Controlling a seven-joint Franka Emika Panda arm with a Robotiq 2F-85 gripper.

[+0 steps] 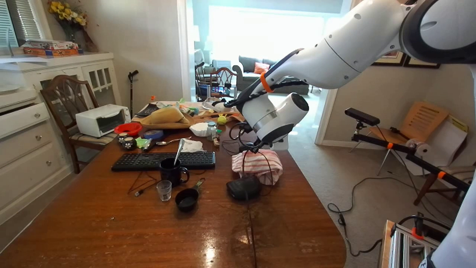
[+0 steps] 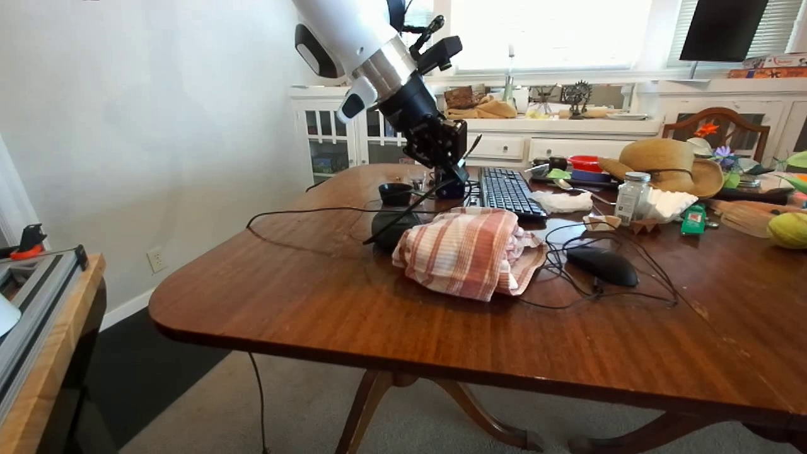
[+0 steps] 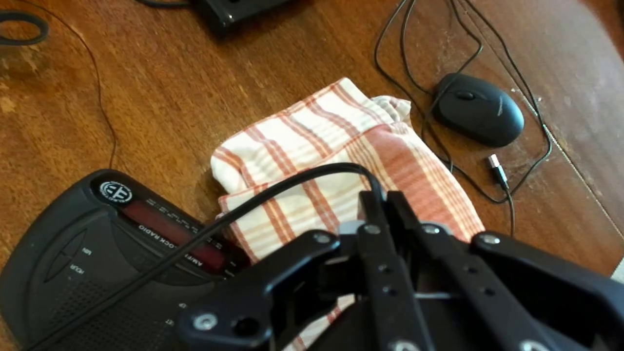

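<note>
A black cable runs over a dark clock radio and up to my gripper, whose fingers are shut on it. In the wrist view it arcs above a folded red-and-white striped cloth. The first exterior view has my gripper above the far side of that cloth, with the cable trailing down past the radio toward the near table edge. From the other side, the cloth lies against the radio. The cable's end is hard to make out.
Left of the radio stand a black mug with a utensil in it, a clear glass and a black measuring cup. Behind them lies a keyboard. A corded mouse lies beyond the cloth. The near tabletop is mostly clear.
</note>
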